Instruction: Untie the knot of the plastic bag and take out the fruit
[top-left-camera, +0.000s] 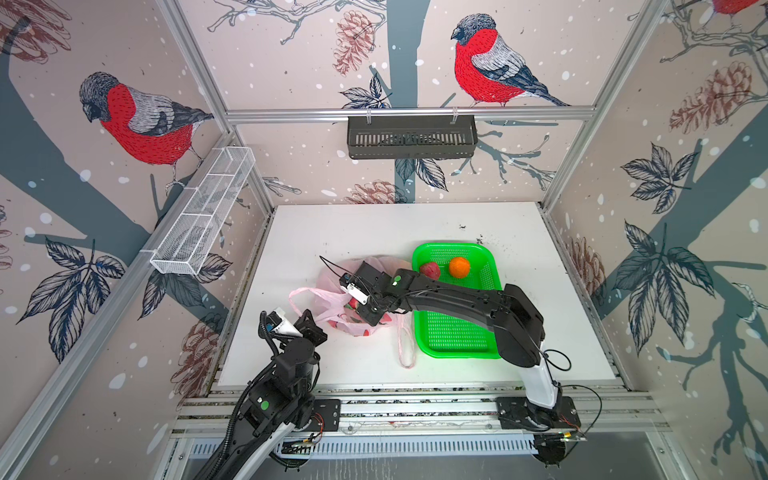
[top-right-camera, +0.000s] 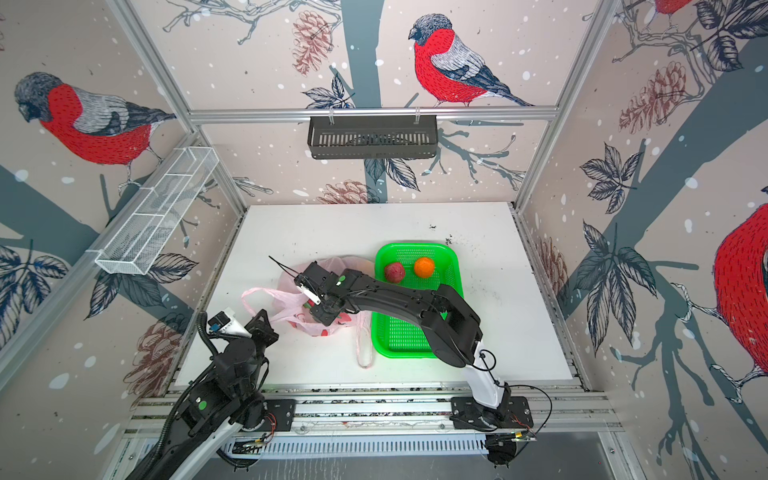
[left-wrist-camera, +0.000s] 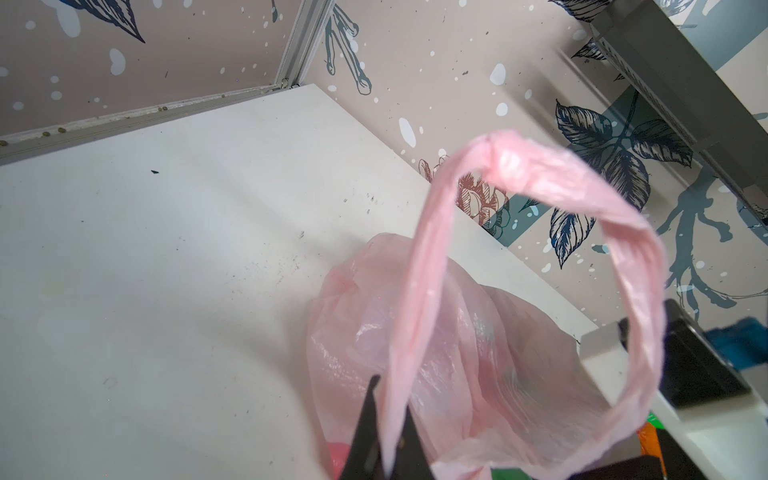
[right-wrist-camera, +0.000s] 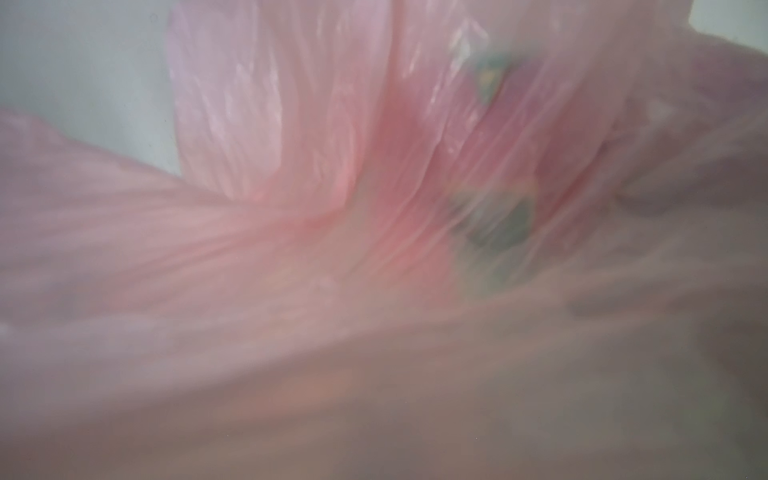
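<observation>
The thin pink plastic bag (top-left-camera: 330, 280) lies crumpled left of the green basket, its handle loops loose. Red patches (top-left-camera: 366, 333) show through it. One handle (left-wrist-camera: 424, 296) arches up in the left wrist view, its lower end running between the fingers of my left gripper, which is shut on it at the bag's left side. My right gripper (top-left-camera: 364, 317) is down at the bag, coming over from the right. Pink plastic fills the right wrist view and hides its fingers. Any knot is hard to make out.
A green basket (top-left-camera: 424, 345) holds a red fruit (top-left-camera: 430, 270) and an orange (top-left-camera: 459, 267) at its back. The right arm (top-left-camera: 472, 302) crosses over it. Another handle loop (top-left-camera: 406, 352) hangs toward the front. White table (top-left-camera: 328, 228) is free behind the bag.
</observation>
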